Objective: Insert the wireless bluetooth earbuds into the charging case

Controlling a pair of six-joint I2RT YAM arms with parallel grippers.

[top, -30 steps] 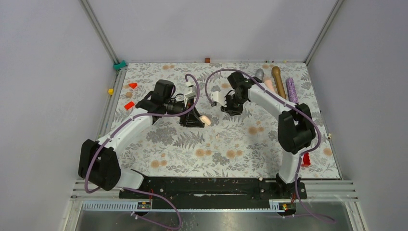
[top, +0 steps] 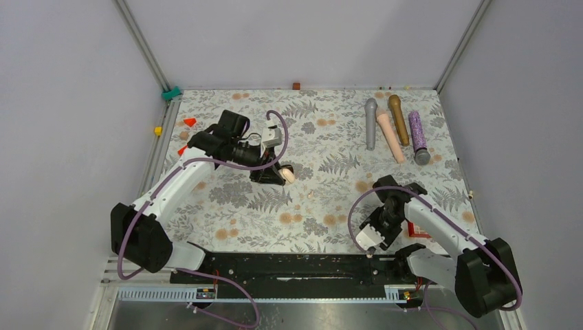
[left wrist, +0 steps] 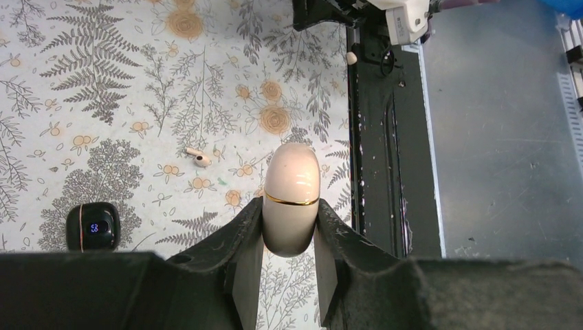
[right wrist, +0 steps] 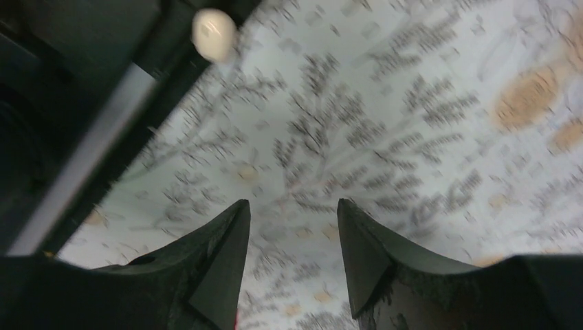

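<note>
My left gripper is shut on a glossy cream capsule-shaped case with a gold band, held above the middle-left of the table. Below it in the left wrist view lie a small cream earbud and a black rounded case with a lit display. My right gripper is open and empty at the near right of the table. A blurred small pale piece, perhaps the other earbud, lies at the dark front edge in the right wrist view.
Several microphone-like cylinders lie at the back right. A red box is partly hidden beside the right arm. Small red pieces lie at the left. The centre of the patterned table is largely clear.
My right arm has swung from the back middle down to the near right. The left gripper, still holding the cream case, has shifted slightly left.
</note>
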